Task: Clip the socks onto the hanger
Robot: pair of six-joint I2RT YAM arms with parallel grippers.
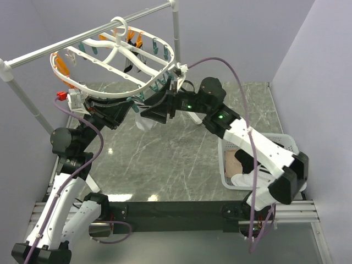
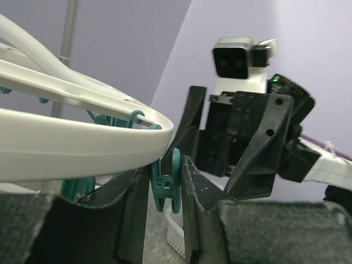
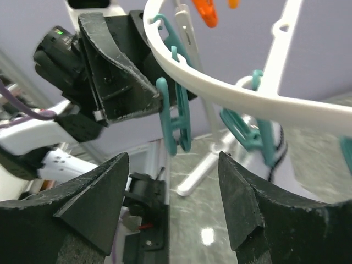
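Under the rim of the white hanger (image 1: 82, 87), my left gripper is shut on a teal clip (image 2: 160, 190). That same clip (image 3: 181, 118) hangs from the hanger's curved end in the right wrist view. My right gripper stands open just below it, with nothing between its fingers. A white sock (image 3: 286, 176) with a dark stripe hangs near a neighbouring teal clip (image 3: 247, 135); its top is partly covered by that clip. From above, the sock (image 1: 144, 122) shows beneath the rim, between both grippers.
Orange clips (image 1: 61, 65) and further teal clips sit around the hanger, which hooks over a metal rail (image 1: 60, 45). A white basket (image 1: 223, 165) with socks stands at the right, below the right arm. The grey floor in the middle is clear.
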